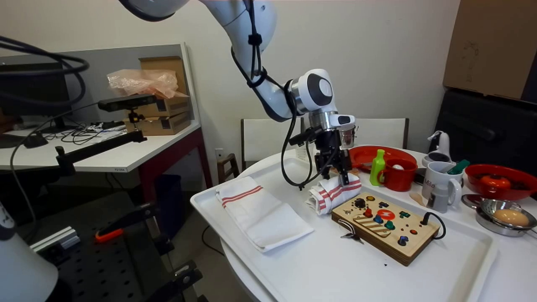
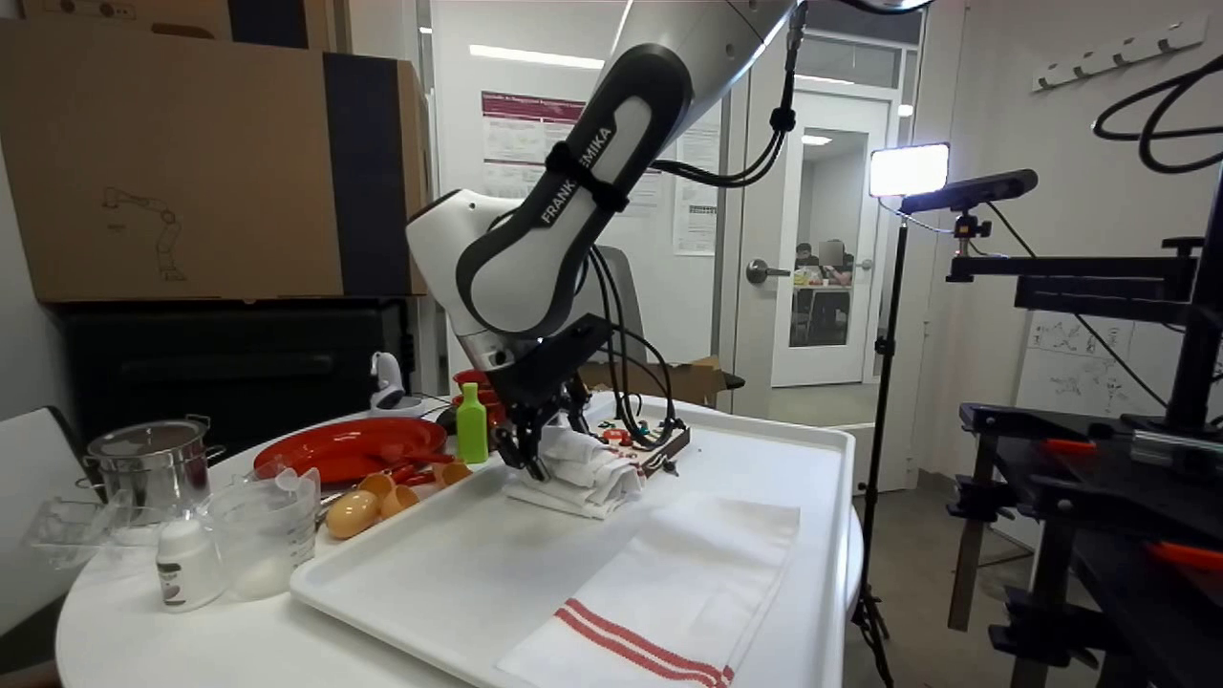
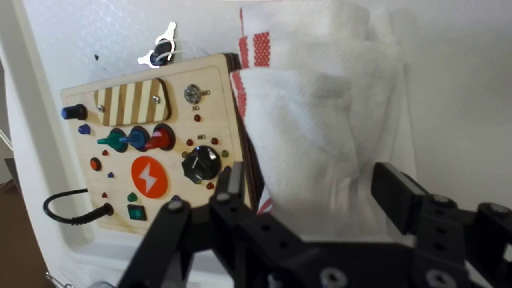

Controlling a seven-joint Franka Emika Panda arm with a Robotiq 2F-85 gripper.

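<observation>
A folded white towel with red stripes lies bunched in layers on the tray, against the edge of the wooden switch board. My gripper is part open at the towel's end, its fingers to either side of the cloth. One finger stands between towel and board in the wrist view; the other is over the towel's far side. A second white towel with red stripes lies flat on the tray, well apart from the gripper.
The white tray has bare room beside both towels. A green bottle, a red mug and a red plate stand just beyond its edge. A small dark clip-like item lies by the board.
</observation>
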